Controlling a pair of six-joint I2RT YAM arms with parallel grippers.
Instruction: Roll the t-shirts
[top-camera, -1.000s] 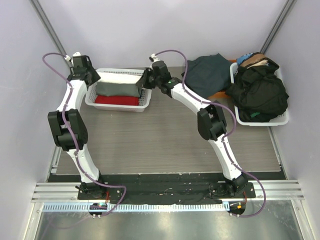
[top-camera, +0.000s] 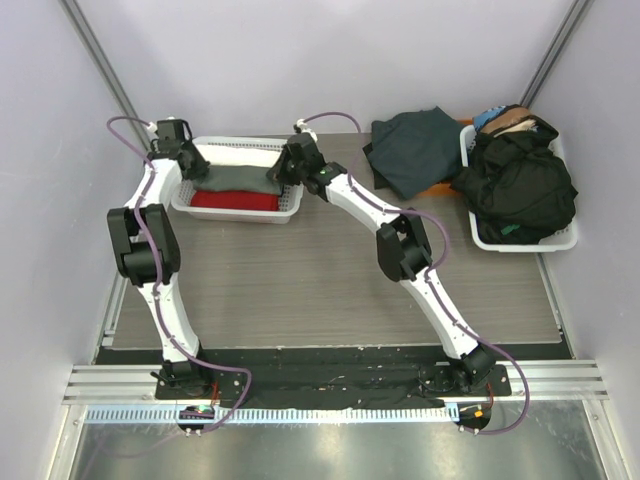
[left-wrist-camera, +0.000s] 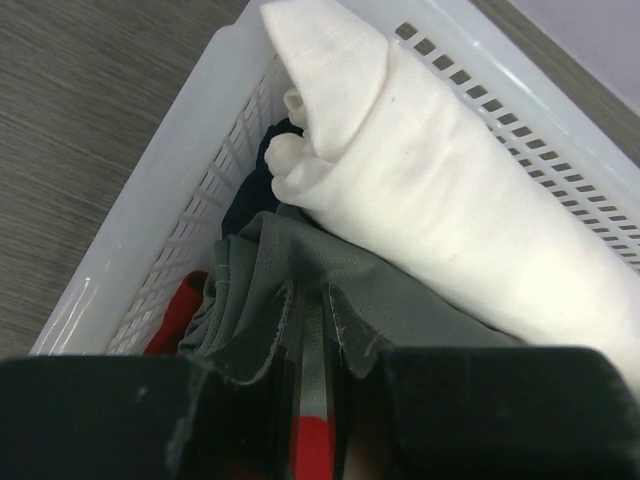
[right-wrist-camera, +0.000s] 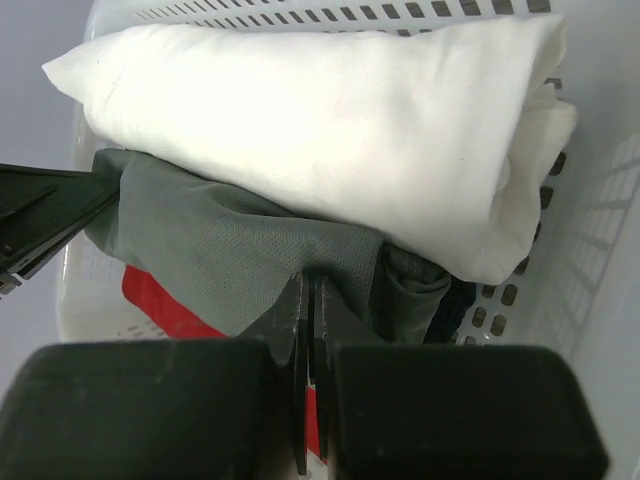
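Inside the left white basket (top-camera: 239, 217), a rolled grey-green t shirt (top-camera: 237, 180) lies between a white roll (top-camera: 238, 156) at the back and a red roll (top-camera: 234, 201) at the front. At its left end, my left gripper is shut on the grey-green cloth, the fingers slightly apart. My right gripper is shut on the same shirt near its right end, its fingertips close together in the fabric. The white roll (right-wrist-camera: 310, 110) rests right beside the shirt. Some dark cloth (left-wrist-camera: 255, 190) shows underneath.
A second white basket (top-camera: 520, 246) at the right holds a heap of dark clothes (top-camera: 515, 185). Grey-blue cloth (top-camera: 416, 150) lies beside it, over something orange (top-camera: 440, 189). The table's middle and front (top-camera: 300, 285) are bare. Basket walls stand close around both grippers.
My left gripper has moved rightward and forward onto the grey-green shirt's left end. The right gripper came forward and left to the grey-green shirt's right end.
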